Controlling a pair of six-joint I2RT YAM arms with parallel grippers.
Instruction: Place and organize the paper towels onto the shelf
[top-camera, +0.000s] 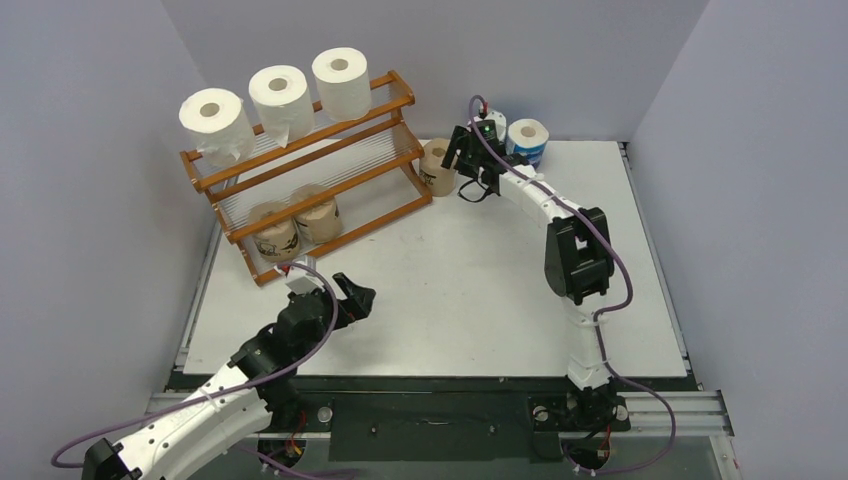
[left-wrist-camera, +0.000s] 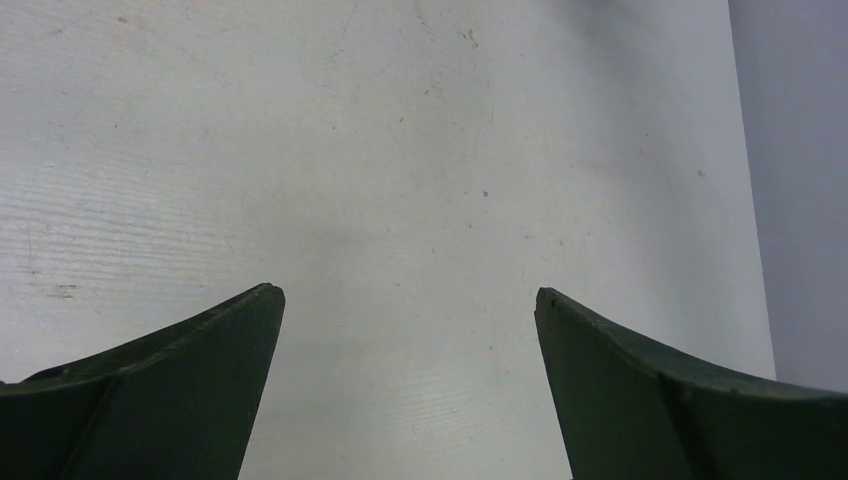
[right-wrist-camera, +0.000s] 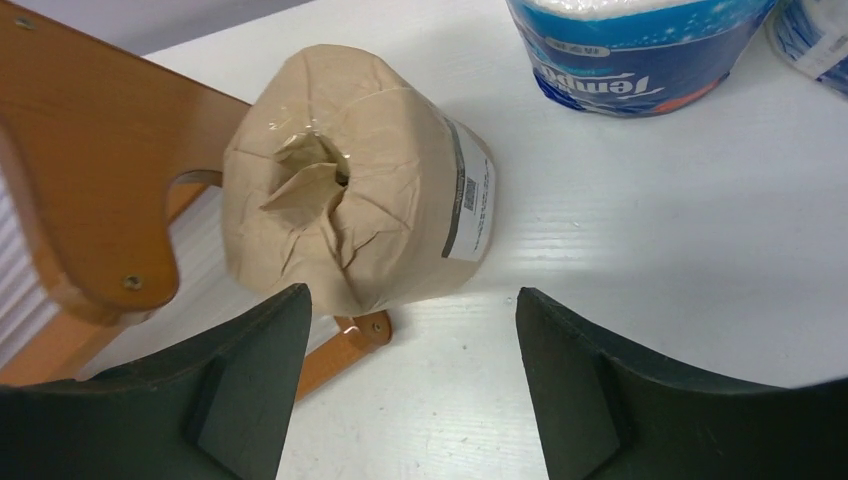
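Observation:
A brown paper-wrapped roll (right-wrist-camera: 400, 200) stands on the table against the right end of the wooden shelf (top-camera: 345, 235). My right gripper is open beside that roll, with nothing between its fingers. On the shelf's top level stand three white rolls (top-camera: 342, 85), and two brown rolls (top-camera: 318, 215) sit on the lower level. Two blue-wrapped rolls (top-camera: 527, 138) are at the back, one partly behind my right arm. Over the bare front-left table my left gripper hangs open and empty.
The shelf's wooden end panel (right-wrist-camera: 100, 150) rises close to the right gripper's left finger. Grey walls close off the back and sides. Bare white table (top-camera: 455, 300) lies free across the middle and right.

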